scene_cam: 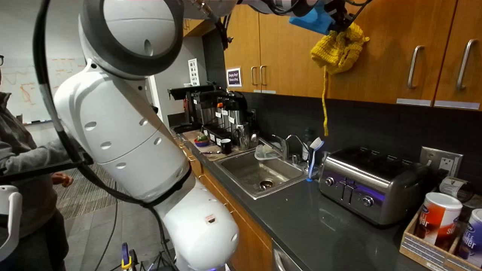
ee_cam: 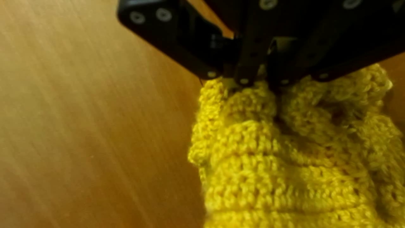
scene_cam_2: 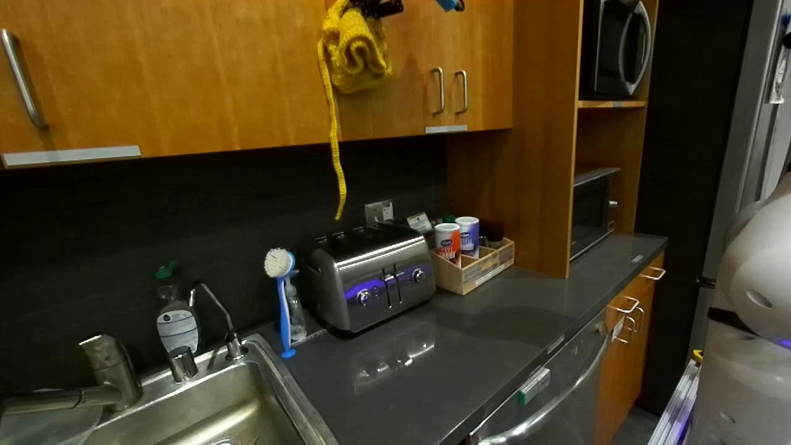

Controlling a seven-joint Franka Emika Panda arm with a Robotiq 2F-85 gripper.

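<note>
A bunched yellow knitted piece point(scene_cam: 339, 50) hangs high in front of the wooden upper cabinets, its long strap point(scene_cam_2: 334, 141) dangling down past their lower edge. My gripper is shut on the top of the knit, whose folds point(ee_cam: 250, 171) fill the lower right of the wrist view. The fingertips are partly hidden among the folds. In exterior view 2 only the bottom of the gripper point(scene_cam_2: 376, 7) shows at the top edge, with the yellow bundle below it.
Under the knit, a steel toaster point(scene_cam: 377, 180) and a blue-handled brush point(scene_cam: 313, 158) stand near the sink point(scene_cam: 226, 168). Cabinet handles point(scene_cam: 415, 67) stick out to the right. A box point(scene_cam_2: 474, 275) holds canisters. The counter point(scene_cam_2: 445, 348) before the toaster is clear. A person point(scene_cam: 27, 171) stands at left.
</note>
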